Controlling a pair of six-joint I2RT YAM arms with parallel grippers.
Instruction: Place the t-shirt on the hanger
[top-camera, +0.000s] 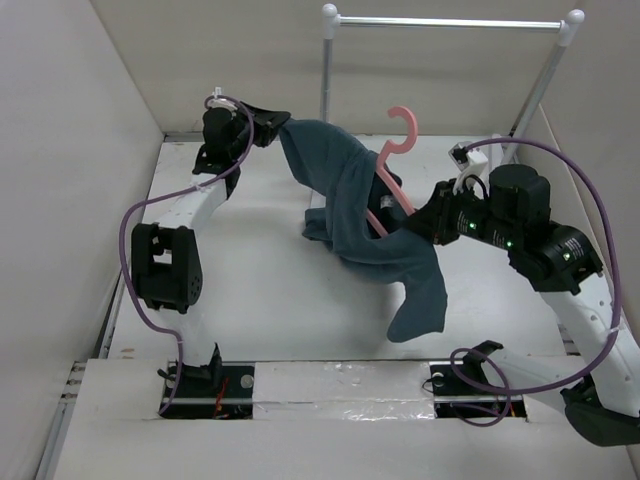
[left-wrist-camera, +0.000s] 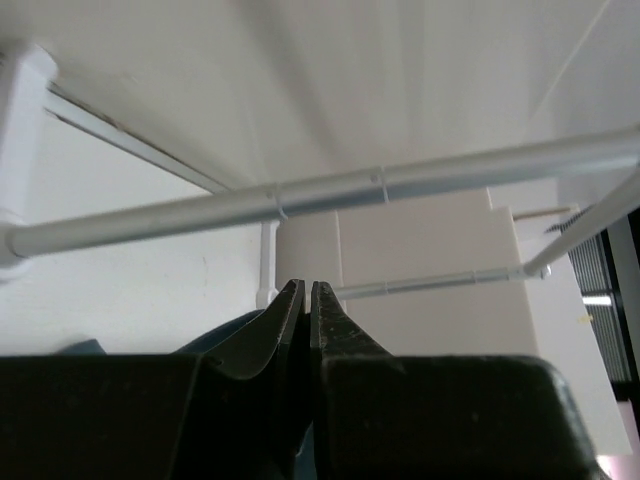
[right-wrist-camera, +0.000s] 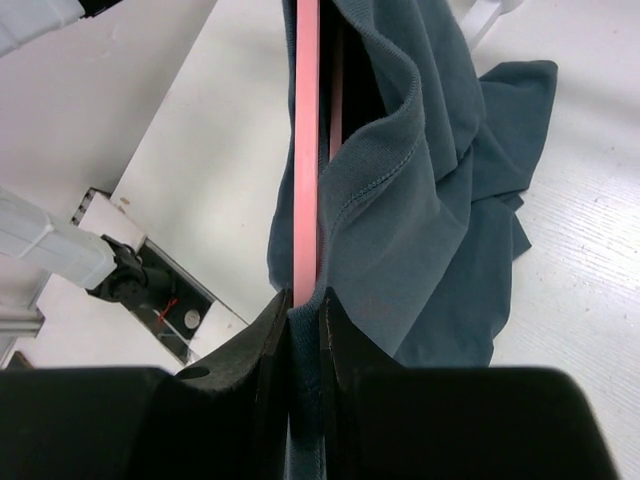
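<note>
The dark teal t-shirt (top-camera: 355, 230) hangs draped around a pink hanger (top-camera: 403, 135), whose bar (right-wrist-camera: 306, 180) runs through the cloth in the right wrist view. My left gripper (top-camera: 279, 120) is shut at the shirt's raised upper-left corner; teal cloth shows just behind its tips, and in the top view it pulls that corner up and left. My right gripper (top-camera: 432, 220) is shut on the hanger and shirt cloth at the right, with a flap of shirt hanging below it.
A white metal rack (top-camera: 448, 25) stands at the back, its bar above the work. The white table (top-camera: 245, 280) is clear at the left and front. Walls close in at both sides and behind.
</note>
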